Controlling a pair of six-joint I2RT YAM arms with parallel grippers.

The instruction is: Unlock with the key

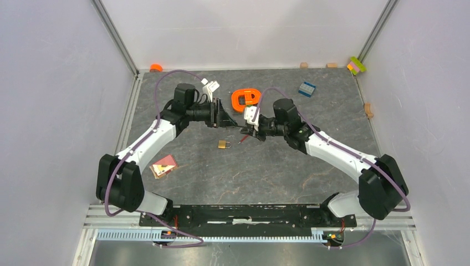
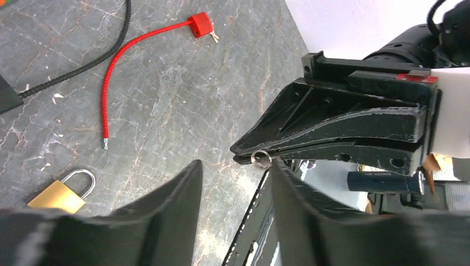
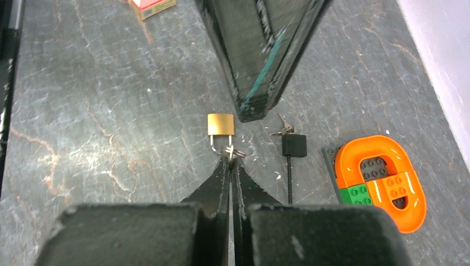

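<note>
My right gripper is shut on a small key [image 3: 231, 155], which sticks up from between its fingertips. In the left wrist view a thin metal ring [image 2: 261, 159] shows at the right gripper's tips. My left gripper is open, its blurred fingers apart and holding nothing; the ring lies just in front of the gap. From above, the two grippers face each other tip to tip over the mat. A brass padlock [image 1: 223, 144] with a silver shackle lies flat on the mat, clear of both grippers.
A black lock [image 3: 294, 146] with keys on a black cable and a red lock [image 2: 200, 25] on a red cable lie nearby. Behind them is an orange brick piece [image 1: 245, 98]. A card box [image 1: 163, 165] lies left; the front of the mat is free.
</note>
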